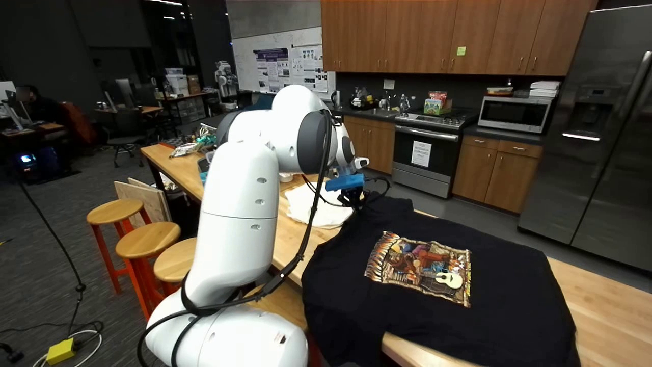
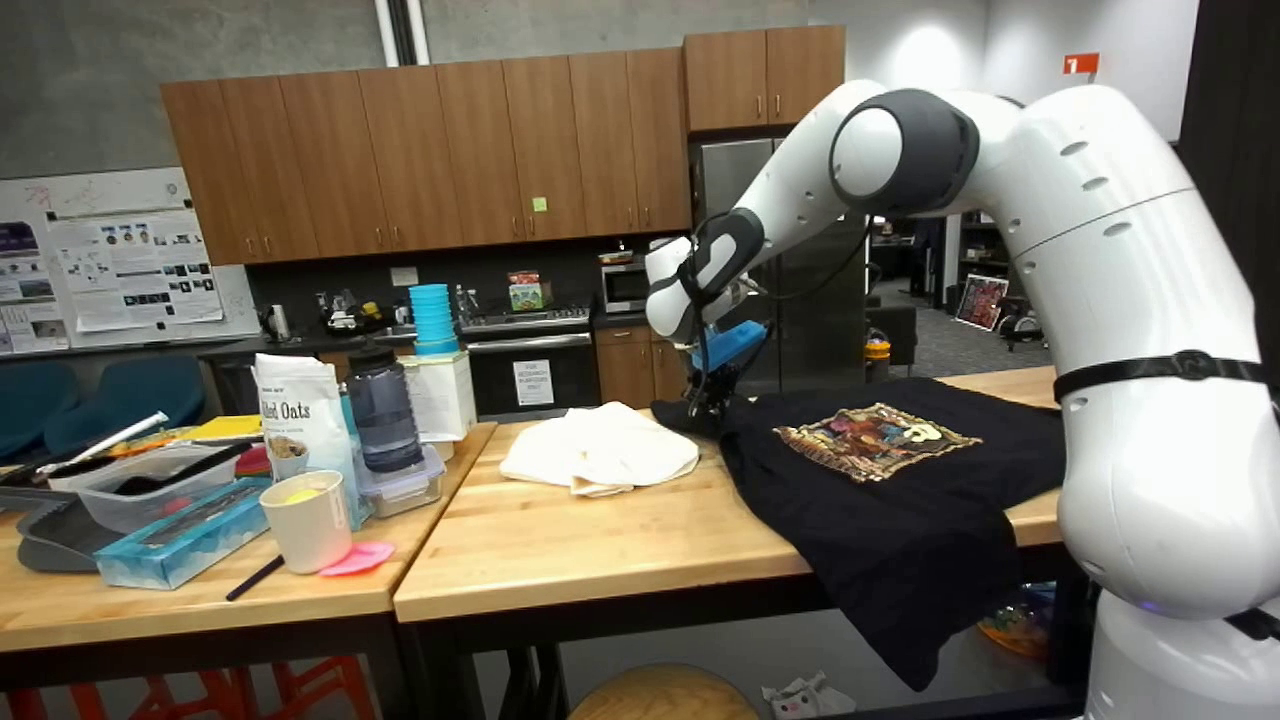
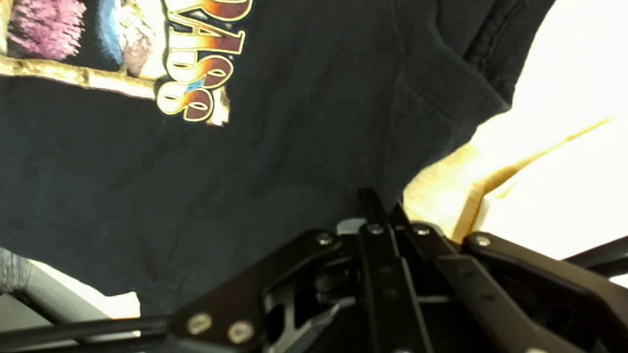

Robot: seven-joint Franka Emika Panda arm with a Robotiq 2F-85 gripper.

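Note:
A black T-shirt (image 1: 489, 257) with a colourful printed picture lies spread over the wooden table, part of it hanging down the front side. At its edge near the white cloth is my gripper, pointing down with its fingers together. In the wrist view the fingertips (image 3: 369, 197) meet right at the shirt's border, over the dark fabric. Black fingers on black cloth make it impossible to tell whether a thin fold is caught between them. From the side, the gripper (image 2: 705, 420) is low at the shirt's far edge.
A crumpled white cloth (image 2: 606, 450) lies beside the shirt, close to the gripper. On an adjoining table stand a bag of oats (image 2: 302, 414), a dark bottle (image 2: 384, 414), a mug (image 2: 308, 528) and tubs. Bare tabletop (image 2: 600, 534) shows in front of the white cloth.

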